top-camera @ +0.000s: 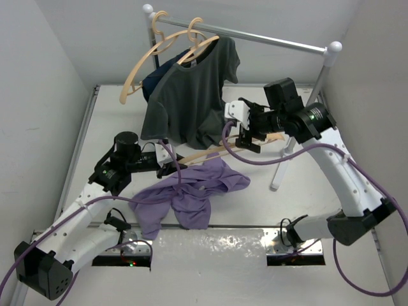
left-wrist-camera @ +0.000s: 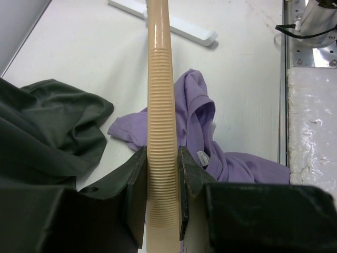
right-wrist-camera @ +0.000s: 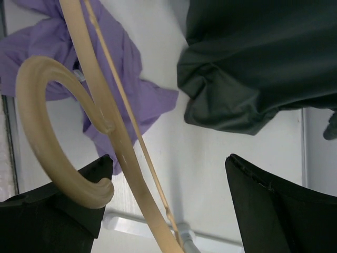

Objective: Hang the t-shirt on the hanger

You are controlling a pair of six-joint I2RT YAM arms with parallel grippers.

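A purple t-shirt [top-camera: 191, 191] lies crumpled on the white table, below my left arm. My left gripper is shut on the ribbed end of a wooden hanger [left-wrist-camera: 160, 95], which stretches away to the right above the shirt. In the right wrist view the hanger [right-wrist-camera: 124, 142] with its hook [right-wrist-camera: 39, 105] slants between the fingers of my right gripper, nearer the left finger. Those fingers stand wide apart. From the top, the right gripper [top-camera: 245, 137] is over the hanger's middle and partly hides it.
A dark green shirt [top-camera: 191, 95] hangs from the rack's metal bar [top-camera: 242, 33], its hem close behind the held hanger. Beside it hang an empty wooden hanger [top-camera: 131, 73] and a dark blue garment [top-camera: 155, 80]. The rack's white foot [top-camera: 278, 172] stands right of the purple shirt.
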